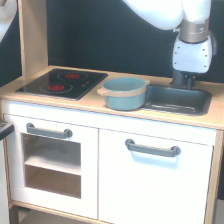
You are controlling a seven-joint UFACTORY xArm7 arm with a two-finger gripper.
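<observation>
At the upper right, my white arm reaches down with its gripper (183, 80) over the back of the sink. Dark parts at its lower end blend into the dark backdrop and the sink fittings, so whether the gripper is open or shut cannot be made out. A blue-grey pot (125, 95) with pinkish-beige handles stands upright on the counter, left of the sink (178, 99) and close to its edge. The gripper is apart from the pot, to its right and higher up.
The wooden counter (130, 112) carries a black cooktop (62, 84) with two red-ringed burners and nothing on it. Below are a windowed oven door (48, 134), a white cabinet door (150, 180) with a grey handle, and another white panel at the far left.
</observation>
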